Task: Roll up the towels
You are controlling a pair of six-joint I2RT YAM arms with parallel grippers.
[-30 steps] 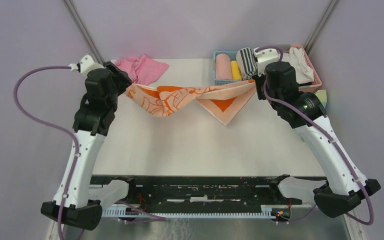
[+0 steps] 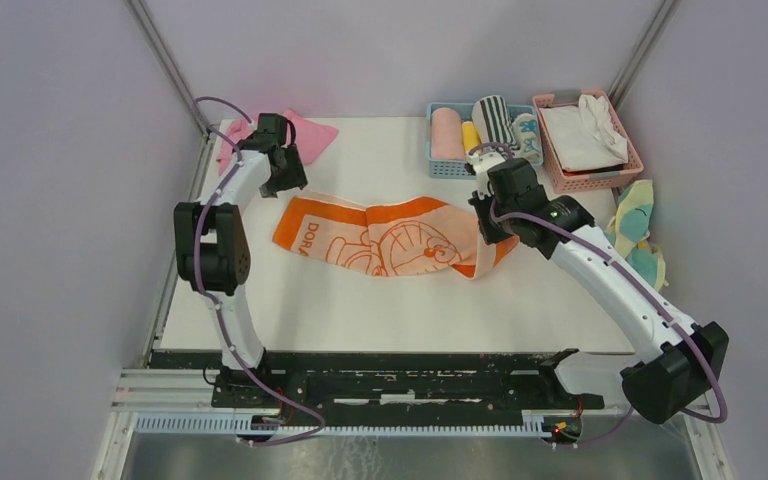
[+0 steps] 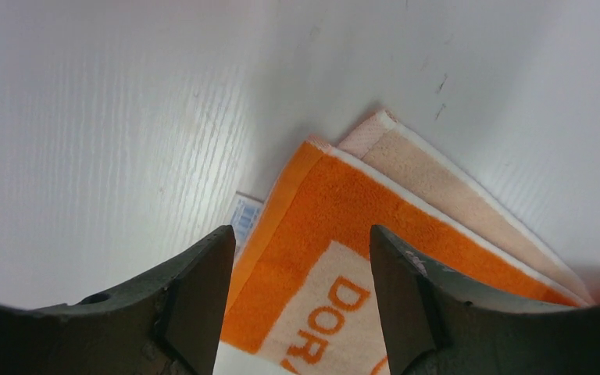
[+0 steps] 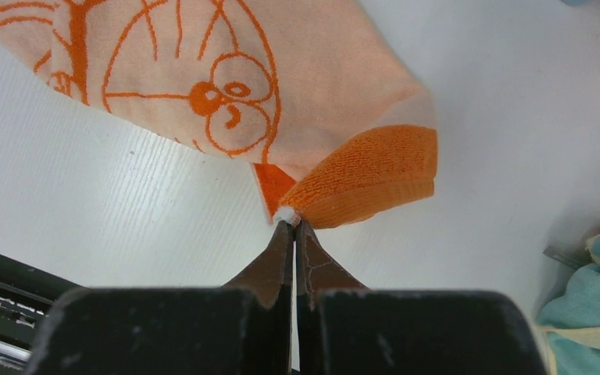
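Note:
An orange-and-cream towel with lettering and a cartoon face lies spread across the middle of the table, its right end folded over. My left gripper is open above the towel's left corner, with nothing held. At the right end, my right gripper is shut with its tips at the white-edged tip of the folded orange corner; whether cloth is between them is hard to tell.
A pink towel lies at the back left. A blue basket of rolled towels and a pink basket of white cloth stand at back right. A teal-and-yellow cloth lies at the right edge. The front table is clear.
The towel has come down from being stretched between the grippers to lying on the table. My left gripper has moved lower and rightward over it; my right has moved down and leftward.

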